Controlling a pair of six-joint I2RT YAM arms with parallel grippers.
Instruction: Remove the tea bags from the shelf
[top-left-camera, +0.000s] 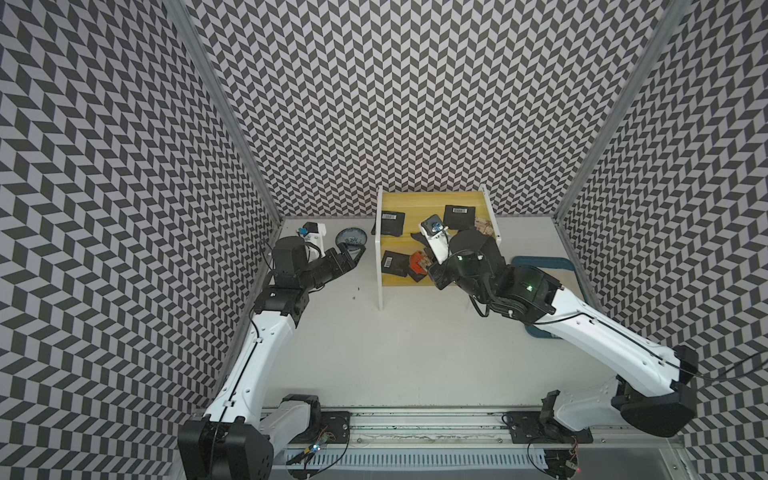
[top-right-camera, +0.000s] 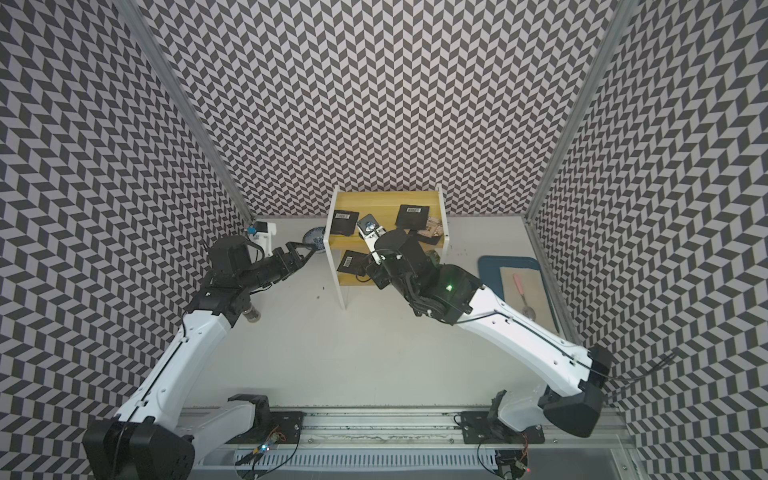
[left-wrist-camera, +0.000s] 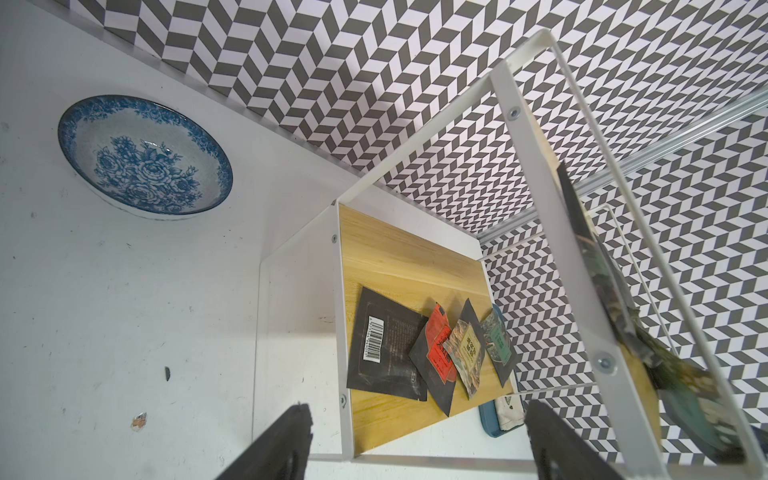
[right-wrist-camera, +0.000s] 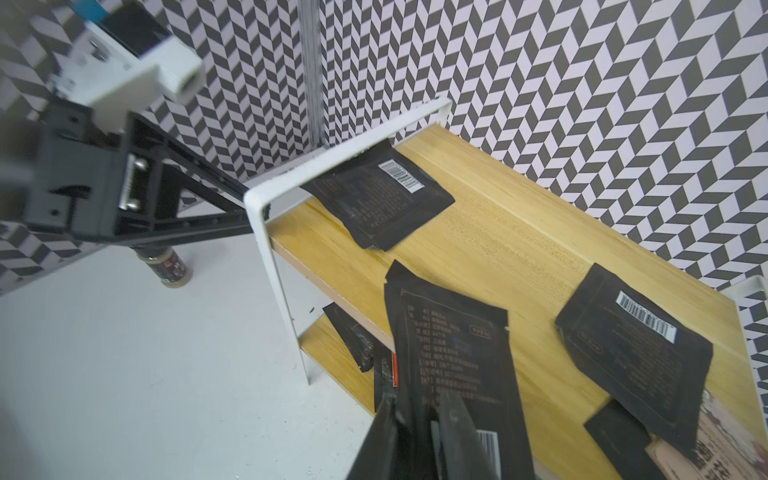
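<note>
A two-tier wooden shelf (top-left-camera: 424, 200) holds several tea bags. On the top tier lie black bags at left (right-wrist-camera: 380, 196) and right (right-wrist-camera: 632, 352). The lower tier holds a black bag (left-wrist-camera: 384, 344), a red one (left-wrist-camera: 438, 344) and others. My right gripper is shut on a black tea bag (right-wrist-camera: 456, 352) at the top tier's front edge. My left gripper stands part open beside the shelf's left side, nothing seen between its fingers.
A blue-patterned bowl (left-wrist-camera: 144, 176) sits left of the shelf. A blue tray (top-right-camera: 512, 261) with a utensil is at right. A jar (right-wrist-camera: 166, 268) stands at left. The front table is clear.
</note>
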